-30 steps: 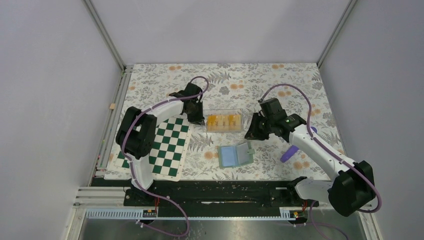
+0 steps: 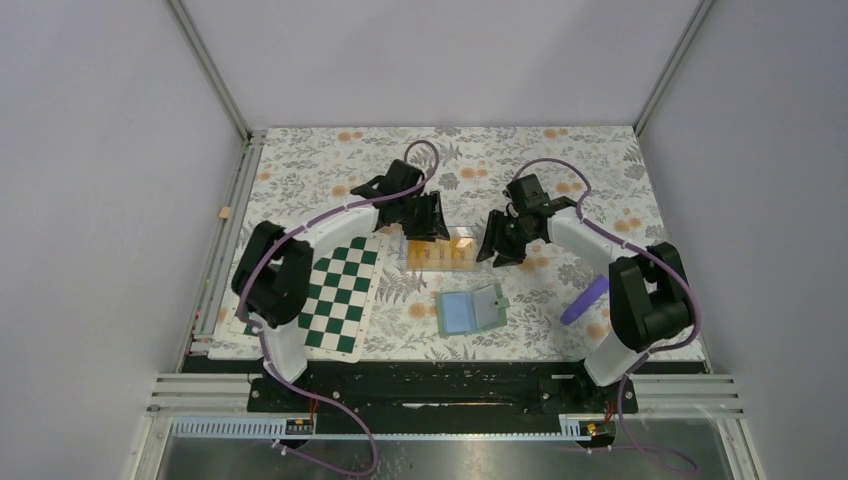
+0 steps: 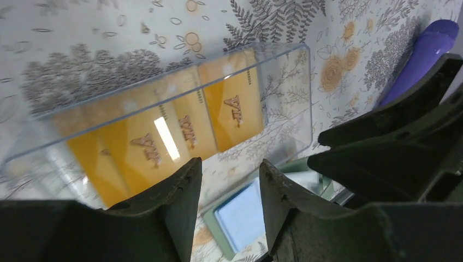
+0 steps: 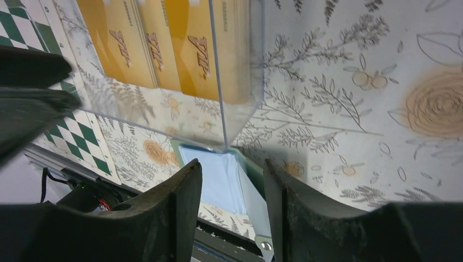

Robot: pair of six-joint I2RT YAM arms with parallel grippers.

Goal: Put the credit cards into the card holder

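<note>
Yellow cards (image 3: pixel 236 112) with printed lettering lie side by side in a clear plastic case (image 2: pixel 410 262) at the table's middle. My left gripper hovers over the case's left and middle, open with nothing between its fingers. My right gripper is at the case's right end, open and empty. Below the case in the top view lies a green-edged blue and grey folder-like holder (image 2: pixel 458 312), seen also in both wrist views.
A green-and-white checkered mat (image 2: pixel 335 310) lies at the left. A purple object (image 2: pixel 584 300) is at the right. The back of the patterned table is clear.
My left gripper has moved right, over the case. My right gripper has moved up and slightly left toward the case. The case sat slightly higher in the oldest top view than now.
</note>
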